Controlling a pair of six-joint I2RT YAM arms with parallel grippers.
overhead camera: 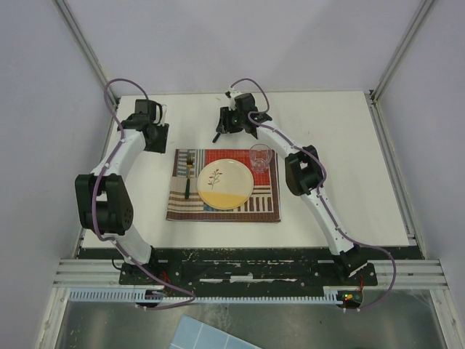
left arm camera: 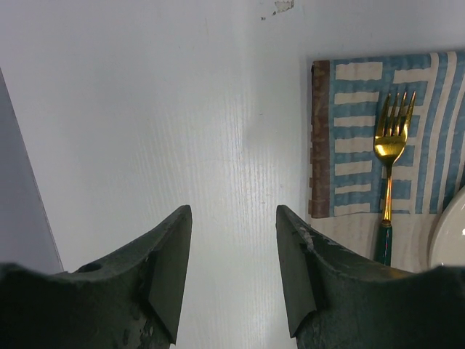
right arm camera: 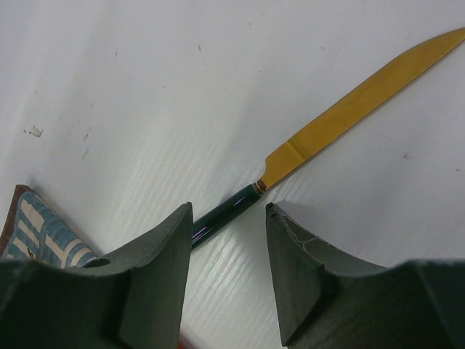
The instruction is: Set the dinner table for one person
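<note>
A patterned placemat (overhead camera: pixel 190 212) lies on the white table, bearing a round plate (overhead camera: pixel 225 183) in its middle. Left of the plate rests a gold fork (left arm camera: pixel 390 149) with a dark green handle. The glass (overhead camera: pixel 260 158) is on the mat's upper right. Beyond the mat's far edge a gold knife (right arm camera: pixel 349 109) with a dark green handle (right arm camera: pixel 227 214) lies slantwise on bare table. My right gripper is open over that handle, not closed on it. My left gripper stands open above empty table, left of the mat.
The table's right side (overhead camera: pixel 356 174) is bare, as is the strip in front of the mat. Walls rise behind and at both sides of the table. The right arm reaches across past the glass.
</note>
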